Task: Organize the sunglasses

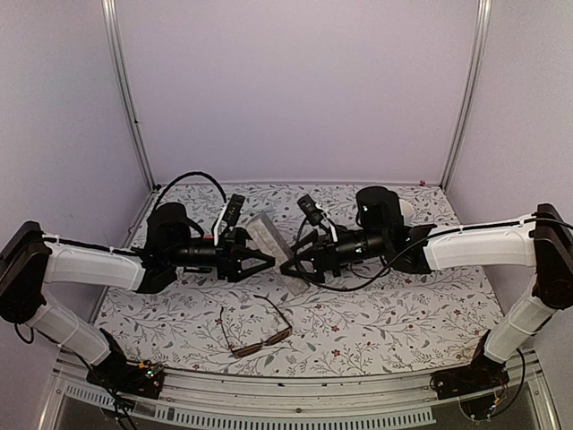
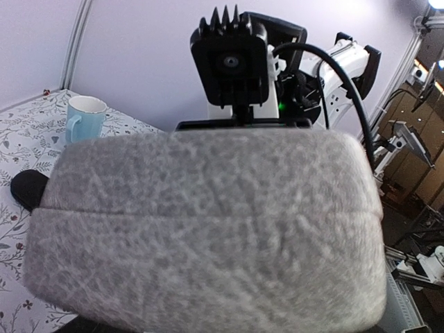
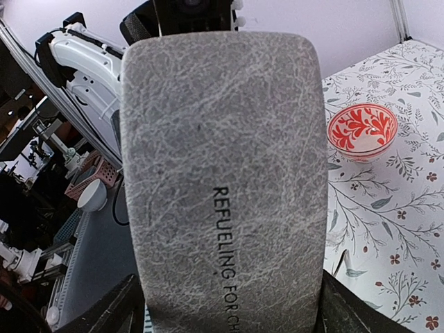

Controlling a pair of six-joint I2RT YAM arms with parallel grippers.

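A grey marbled glasses case (image 1: 276, 246) with printed lettering is held up between the two grippers. My right gripper (image 1: 304, 264) is shut on it; in the right wrist view the case (image 3: 222, 173) fills the middle. My left gripper (image 1: 246, 255) is at the case's left side; in the left wrist view the case (image 2: 205, 236) hides its fingers, so how far they stand apart is unclear. The sunglasses (image 1: 260, 345) lie on the floral table below, with their temples unfolded.
A light blue mug (image 2: 86, 118) stands on the table, with a dark flat object (image 2: 28, 187) near it. A red-patterned bowl (image 3: 362, 130) is also on the table. The front of the table (image 1: 403, 331) is clear apart from the sunglasses.
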